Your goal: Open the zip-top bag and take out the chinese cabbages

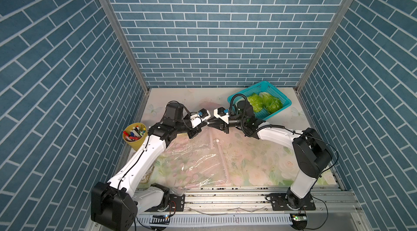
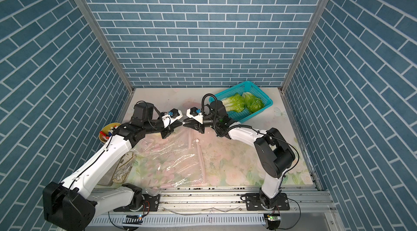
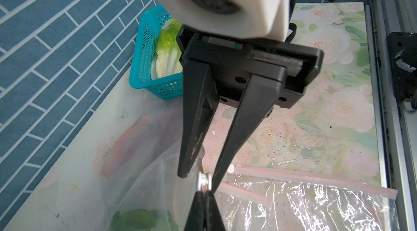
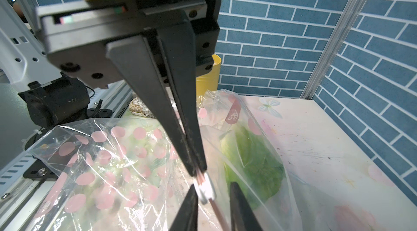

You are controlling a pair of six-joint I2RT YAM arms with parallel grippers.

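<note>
A clear zip top bag (image 4: 126,161) with pink dots lies across the table, one part raised at its pink zip strip. Inside it shows a green Chinese cabbage (image 4: 249,163). My left gripper is shut on the zip edge, just beside the white slider (image 4: 206,188). Facing it, my right gripper has its fingers parted around the slider (image 3: 204,180); whether they touch it I cannot tell. From above, both grippers meet over the middle of the table, and the arms hide much of the bag there.
A turquoise basket (image 1: 284,105) at the back right holds loose Chinese cabbages (image 1: 271,102). On the left stands a yellow bucket (image 1: 136,143) of small items. Another pink zip strip (image 1: 222,161) lies toward the front. The table's right front is clear.
</note>
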